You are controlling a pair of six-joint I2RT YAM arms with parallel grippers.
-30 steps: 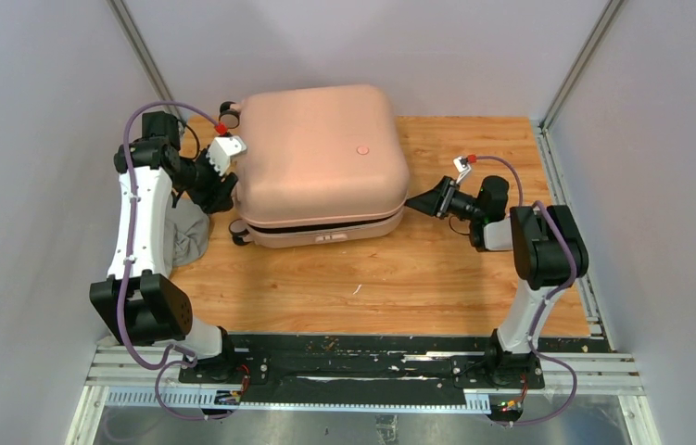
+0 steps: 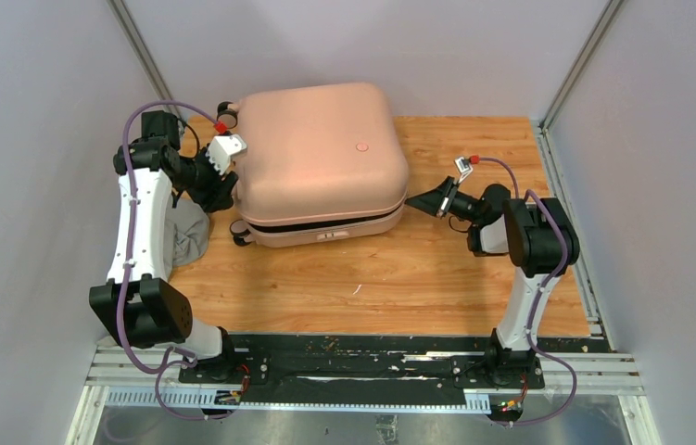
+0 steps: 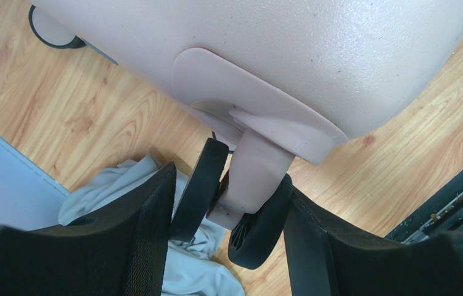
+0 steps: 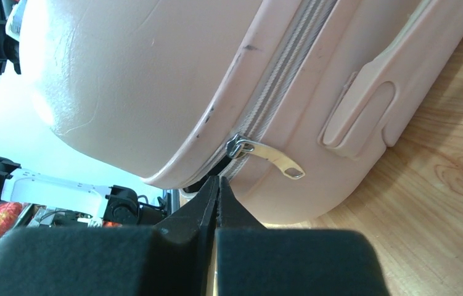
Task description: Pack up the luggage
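Observation:
A large pink suitcase (image 2: 321, 158) lies at the back of the table, and a dark gap shows along part of its front seam. In the left wrist view my left gripper is shut on the suitcase's pink handle (image 3: 256, 166). My right gripper is at the suitcase's right front corner, fingertips together with nothing between them. The metal zipper pull (image 4: 275, 159) hangs outside those fingers, a little above and to the right of the tips. From its slider the zipper (image 4: 284, 68) runs closed up along the side; a dark opening lies below it.
Grey cloth (image 3: 139, 185) lies on the table at the left, beside the suitcase. Bare wood (image 2: 344, 292) stretches in front of the suitcase and to its right. A side handle (image 4: 364, 117) sits on the lower shell near the zipper. A wheel (image 2: 241, 233) shows at the front left corner.
The left gripper keeps its hold on the handle. My right gripper has just closed its fingers without catching the metal zipper pull at the suitcase's corner.

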